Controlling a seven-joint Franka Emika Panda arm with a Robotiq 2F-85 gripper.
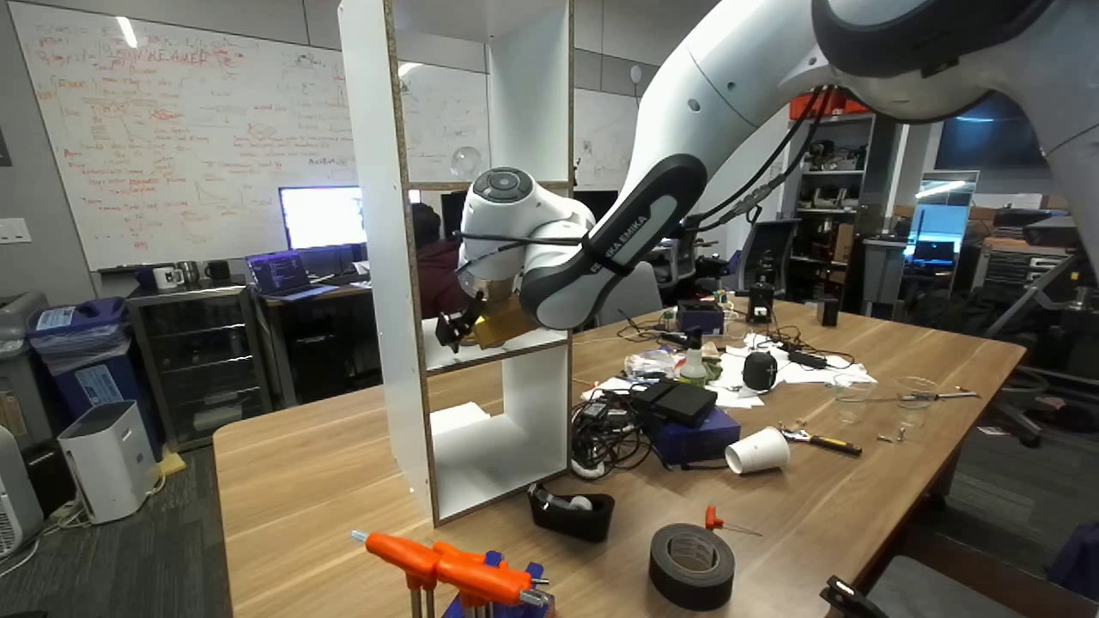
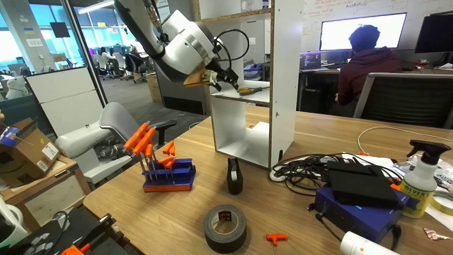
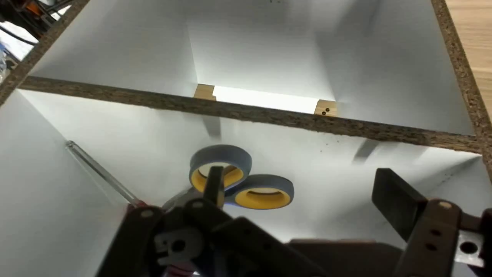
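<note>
Grey-and-yellow scissors (image 3: 263, 193) lie on the middle shelf (image 3: 295, 138) of a white shelf unit, their ringed handles toward the front edge. In the wrist view my gripper is open, its fingers wide apart. The left finger (image 3: 214, 184) overlaps one handle ring, and the right finger (image 3: 397, 201) is over bare shelf; whether either touches anything, I cannot tell. The scissors' blades are hidden behind the left finger. From the second exterior view, the gripper (image 2: 228, 85) is at the shelf's front, close beside the scissors (image 2: 250, 90).
A screwdriver (image 3: 103, 175) lies along the right side wall of that shelf. Side panels (image 2: 284, 76) and an upper board (image 2: 235, 16) bound the compartment. Below on the table are a tape dispenser (image 2: 234, 176), a roll of black tape (image 2: 225, 228) and a hex-key stand (image 2: 170, 176).
</note>
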